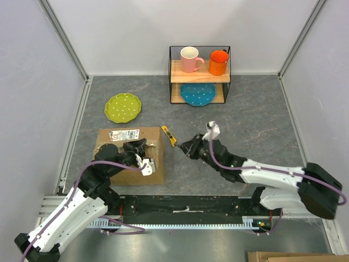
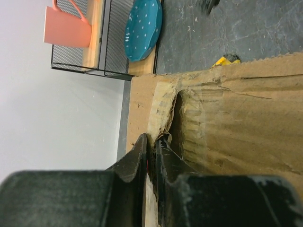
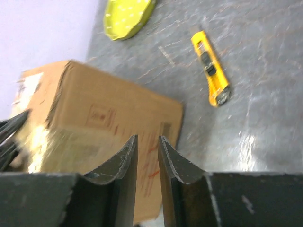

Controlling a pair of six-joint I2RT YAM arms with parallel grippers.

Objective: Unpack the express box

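Note:
A taped cardboard box (image 1: 153, 178) with a white label lies on the grey table at the left. In the left wrist view, my left gripper is shut on an edge of the box's cardboard, beside a torn strip of tape. The yellow utility knife (image 3: 210, 67) lies on the table just right of the box, touched by no gripper. My right gripper (image 1: 184, 148) hovers close to the knife's right. The right wrist view shows its two fingers (image 3: 124, 187) slightly apart with nothing held between them.
A green dotted plate (image 1: 122, 107) lies behind the box. At the back a wire rack (image 1: 199, 78) holds a pink mug (image 1: 190, 59), an orange mug (image 1: 218, 62) and a blue plate (image 1: 198, 94). The right of the table is clear.

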